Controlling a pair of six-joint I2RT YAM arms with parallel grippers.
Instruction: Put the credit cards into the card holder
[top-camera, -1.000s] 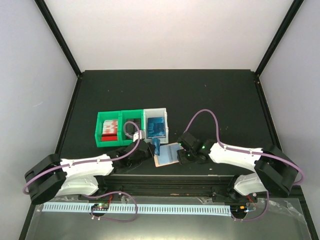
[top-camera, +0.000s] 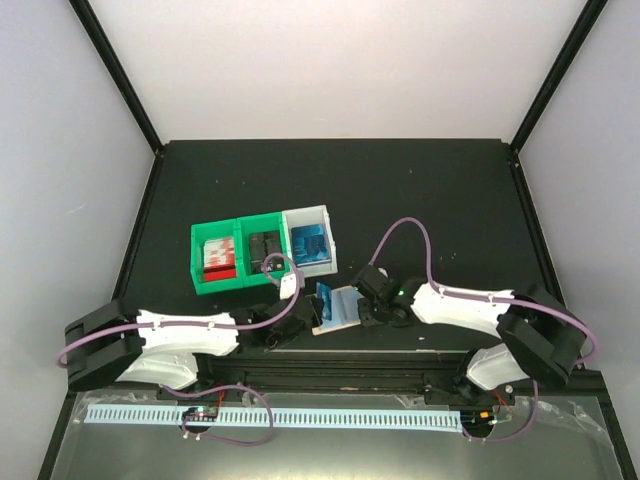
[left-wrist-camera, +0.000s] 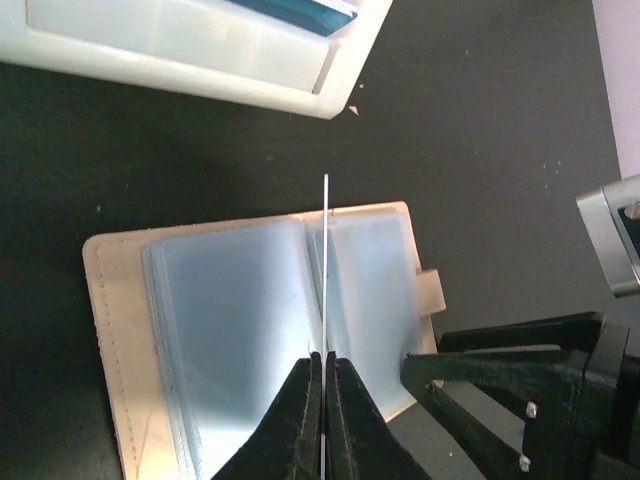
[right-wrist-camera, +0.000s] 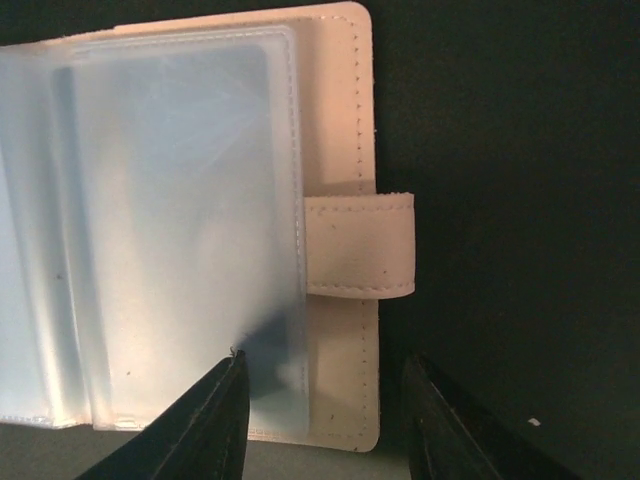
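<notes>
The tan card holder (left-wrist-camera: 120, 300) lies open with clear sleeves (right-wrist-camera: 180, 230) and a strap (right-wrist-camera: 360, 245) on one side. My left gripper is shut on a thin card (left-wrist-camera: 324, 260), seen edge-on over the holder's middle; in the top view the card (top-camera: 323, 300) is blue. My right gripper is part open at the holder's strap-side edge, one finger over the sleeve, the edge between the fingers.
Behind the holder stand green bins (top-camera: 200, 270) with red-and-white and dark contents, and a white bin (top-camera: 326, 258) with blue cards. The table is clear at the back.
My left gripper and the blue card have moved down in the top view, toward the near edge and over the holder. The right arm has shifted only slightly.
</notes>
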